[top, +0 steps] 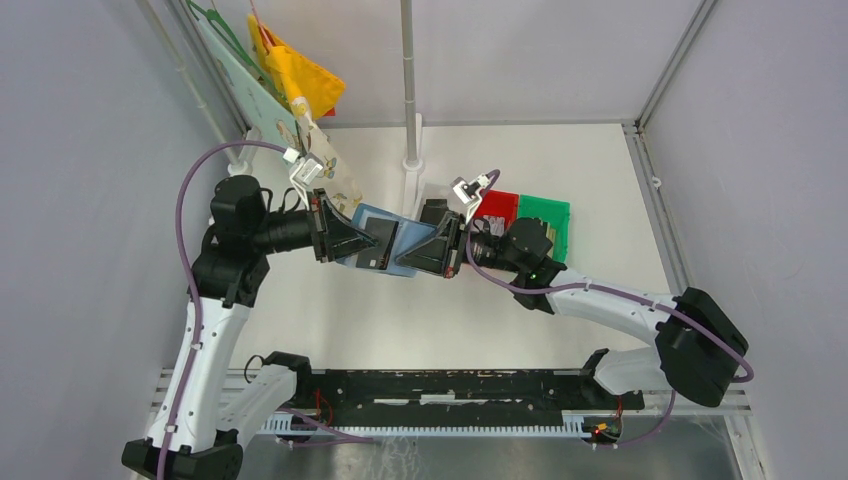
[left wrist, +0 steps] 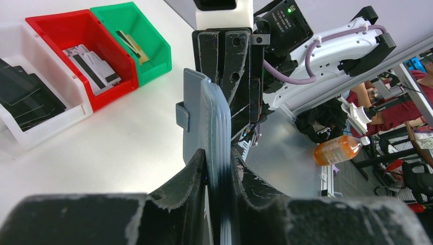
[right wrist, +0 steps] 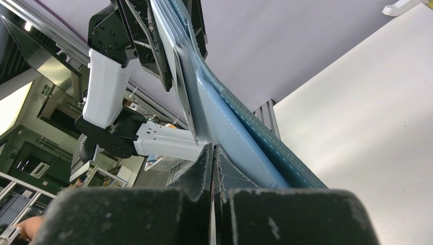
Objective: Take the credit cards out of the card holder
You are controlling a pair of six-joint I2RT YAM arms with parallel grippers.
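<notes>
My left gripper is shut on the blue card holder [top: 404,236], which stands edge-up between its fingers in the left wrist view. A small closing tab [left wrist: 182,116] juts from the holder's side. In the right wrist view the holder's pockets [right wrist: 217,107] fan apart, and a thin black card [right wrist: 183,97] pokes out with its corner low. Just below that corner are the tips of my right gripper, shut with nothing showing between them. Whether they touch the card or holder I cannot tell. From above, the right gripper overlaps the holder's right end.
Behind the arms stand a white bin [left wrist: 56,128] with black cards, a red bin [left wrist: 116,94] with pale cards and a green bin [left wrist: 159,58] with a few cards. A yellow cloth [top: 300,78] hangs at the back left. The table's front [top: 400,320] is clear.
</notes>
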